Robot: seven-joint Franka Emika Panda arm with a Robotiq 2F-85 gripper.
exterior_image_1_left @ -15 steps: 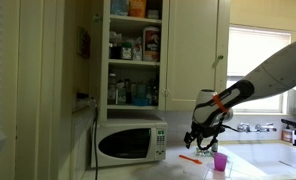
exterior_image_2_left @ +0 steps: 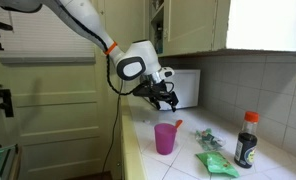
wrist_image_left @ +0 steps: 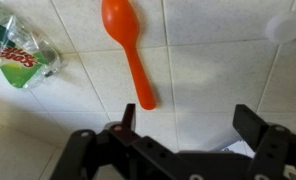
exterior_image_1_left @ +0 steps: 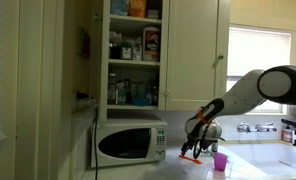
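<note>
An orange spoon point(wrist_image_left: 133, 50) lies on the white tiled counter in the wrist view, bowl toward the top. My gripper is open, its fingers apart at the bottom of that view and nothing between them; the spoon's handle tip lies just ahead of the left finger. In exterior view 1 the gripper point(exterior_image_1_left: 192, 150) hangs low over the counter, close to the spoon point(exterior_image_1_left: 191, 160). From the other side, the gripper point(exterior_image_2_left: 166, 103) is above and behind a pink cup point(exterior_image_2_left: 165, 138), with the spoon point(exterior_image_2_left: 179, 122) partly seen behind the cup.
A dark sauce bottle point(exterior_image_2_left: 247, 140), a green packet point(exterior_image_2_left: 216, 163) and a clear-and-green item point(exterior_image_2_left: 207, 138) stand or lie near the cup. A microwave point(exterior_image_1_left: 131, 142) sits left of the arm. In the wrist view, a Scotch-labelled pack point(wrist_image_left: 21, 52) and a white round object point(wrist_image_left: 285, 27) flank the spoon.
The arm has come down toward the counter, and the wrist has shifted slightly left in exterior view 1. Spoon and cup look unmoved.
</note>
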